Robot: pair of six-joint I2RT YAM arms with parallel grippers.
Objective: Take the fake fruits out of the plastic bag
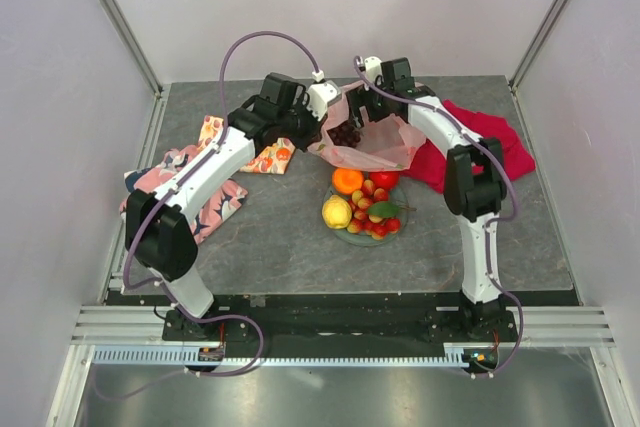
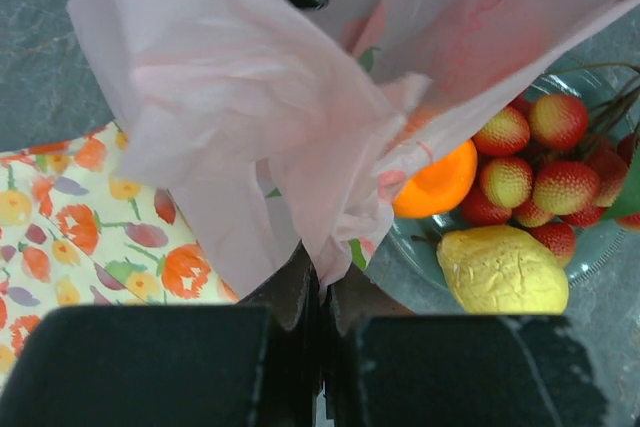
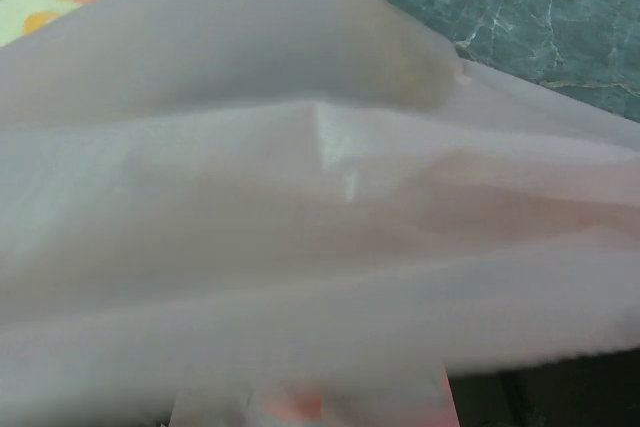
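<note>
The pink translucent plastic bag (image 1: 380, 152) lies open at the back, dark grapes (image 1: 343, 134) inside. My left gripper (image 1: 312, 132) is shut on the bag's bunched edge, seen in the left wrist view at the bottom centre (image 2: 320, 297). My right gripper (image 1: 365, 105) is open over the bag's mouth, close above the grapes; bag film fills most of the right wrist view, hiding its fingers. A glass plate (image 1: 355, 240) in front holds a yellow fruit (image 1: 336, 212), an orange (image 1: 347, 180), a red fruit (image 1: 389, 180) and several lychees.
A floral cloth (image 1: 275, 157) and a pink cloth (image 1: 210, 209) lie at the left, a red cloth (image 1: 500, 152) at the right. The front of the grey worktop (image 1: 280, 262) is otherwise clear.
</note>
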